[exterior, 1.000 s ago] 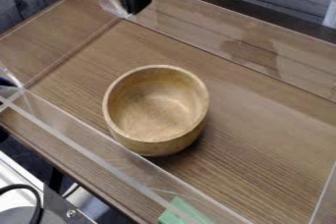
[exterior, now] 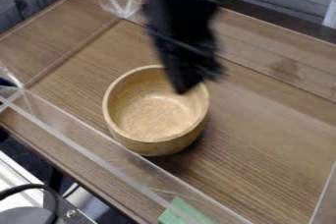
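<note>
A round light wooden bowl [exterior: 151, 120] stands on the wooden table, left of centre, looking empty where its inside shows. My dark gripper [exterior: 187, 69] hangs above the bowl's back rim, badly blurred, and covers part of that rim in the view. Whether it touches the bowl, and how its fingers stand, I cannot tell.
Clear plastic walls edge the wooden table [exterior: 262, 149]. A green strip [exterior: 184, 213] lies at the near edge. Grey planks stand behind. The table right of the bowl is clear.
My gripper has moved down and toward the camera, from the back of the table to over the bowl. The bowl looks unmoved.
</note>
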